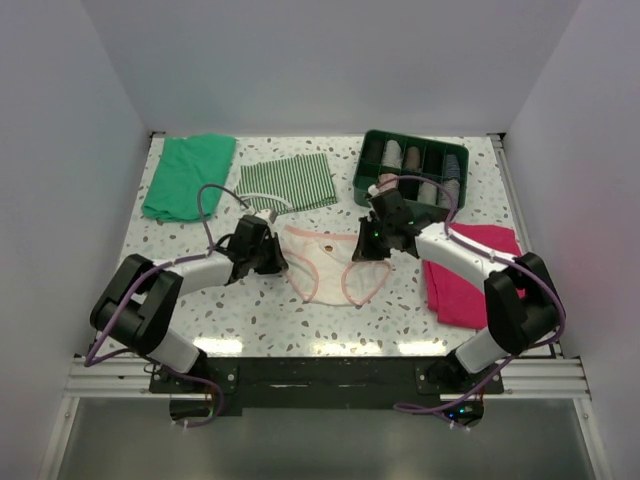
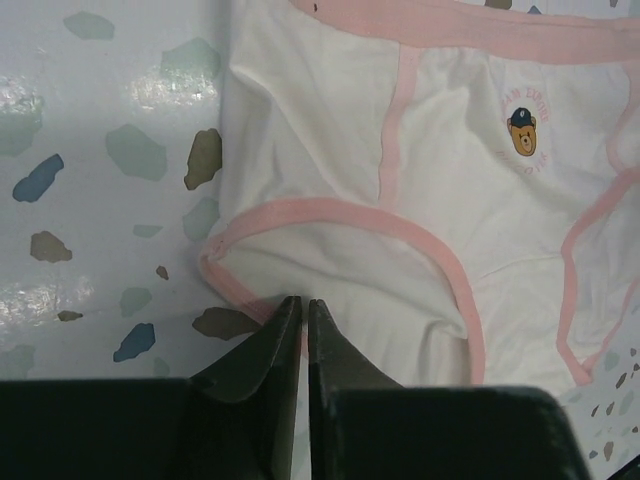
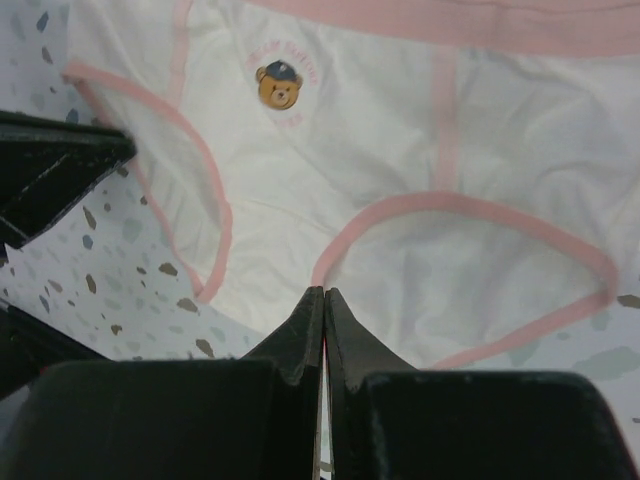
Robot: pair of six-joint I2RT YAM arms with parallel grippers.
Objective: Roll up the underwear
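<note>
White underwear (image 1: 325,280) with pink trim and a small bear print lies flat in the middle of the table. My left gripper (image 1: 280,268) is down at its left side; in the left wrist view its fingertips (image 2: 292,330) are closed at the pink-edged leg opening, and whether cloth is between them is hard to see. My right gripper (image 1: 362,254) is over the right part of the underwear, shut with nothing visible between its fingertips.
A green divided bin (image 1: 410,140) with rolled items stands at the back right. Pink cloth (image 1: 455,295) lies right, green cloth (image 1: 188,170) back left, a striped cloth (image 1: 286,177) behind the underwear. The front table area is clear.
</note>
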